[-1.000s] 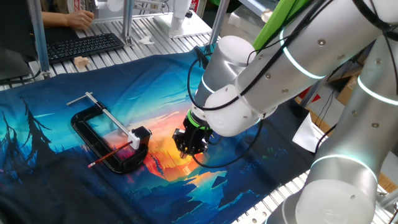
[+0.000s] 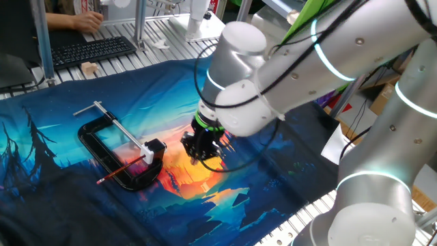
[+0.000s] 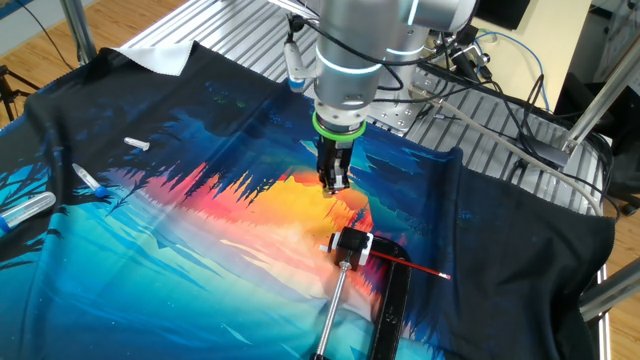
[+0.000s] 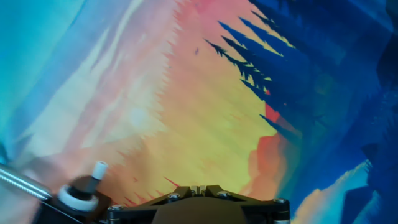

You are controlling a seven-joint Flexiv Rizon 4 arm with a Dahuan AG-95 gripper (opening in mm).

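My gripper (image 2: 194, 158) hangs above the orange middle of the printed cloth, beside a black C-clamp (image 2: 92, 140) and apart from it. In the wrist view the fingers of my gripper meet at the bottom edge, shut, with nothing visible between them. A black block with a white piece (image 3: 352, 243) sits at the end of the clamp's metal screw (image 3: 334, 310). From there a thin red stick (image 3: 415, 264) juts out across the clamp frame. At lower left of the wrist view show a white ring (image 4: 78, 200) and a short peg with a white tip (image 4: 99, 169).
A large clear tube (image 3: 28, 211), a smaller blue-ended tube (image 3: 90, 181) and a small white piece (image 3: 137, 143) lie on the cloth (image 3: 200, 300). Beyond its edge are a keyboard (image 2: 92, 50) and a person's hand (image 2: 87, 22). Cloth between clamp and tubes is clear.
Over the last second the arm's wrist has moved left and upward in exterior view 1. The gripper has shifted slightly left. The clamp and stick stay put.
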